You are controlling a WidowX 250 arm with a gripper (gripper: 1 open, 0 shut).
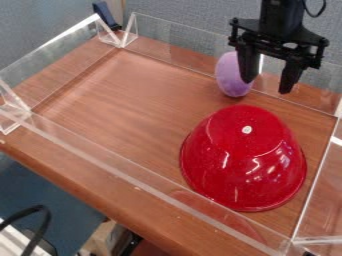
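My black gripper [270,76] is at the top right, open, with its two fingers apart and pointing down. Behind it and a little to its left stands a purple egg-shaped object [231,75] on the wooden surface. A large glossy red dome [242,163] rests on the wood in front of the gripper, lower in the view. Nothing shows between the fingers.
Clear plastic walls [150,182] border the wooden work surface [127,105]. Its left and middle are clear. A dark blue object [104,16] is outside at the top left. A black cable lies at the bottom left.
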